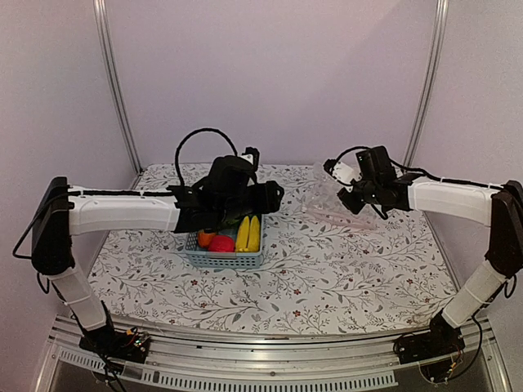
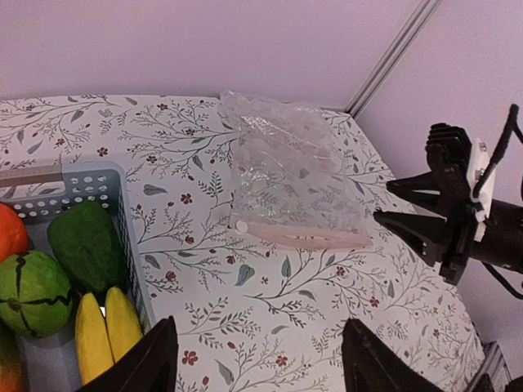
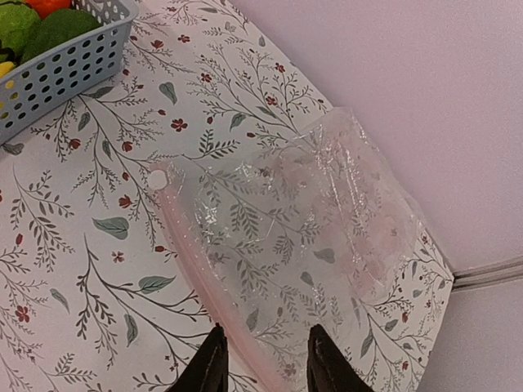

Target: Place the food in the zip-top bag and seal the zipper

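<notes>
A clear zip top bag (image 2: 286,171) lies flat on the table, its pink zipper strip (image 2: 302,236) along the near edge and a white slider (image 2: 242,226) at the strip's left end. The food sits in a grey-blue basket (image 1: 222,260): yellow bananas (image 1: 248,235), a red item (image 1: 221,243), a striped green melon (image 2: 34,296) and a green pepper (image 2: 87,247) show. Over the basket's right side, my left gripper is open and empty. My right gripper hangs above the bag, fingers parted, nothing between them.
Bare patterned table (image 1: 302,282) spreads in front of the bag and between it and the basket. A wall (image 1: 278,82) closes off the back, with side walls left and right.
</notes>
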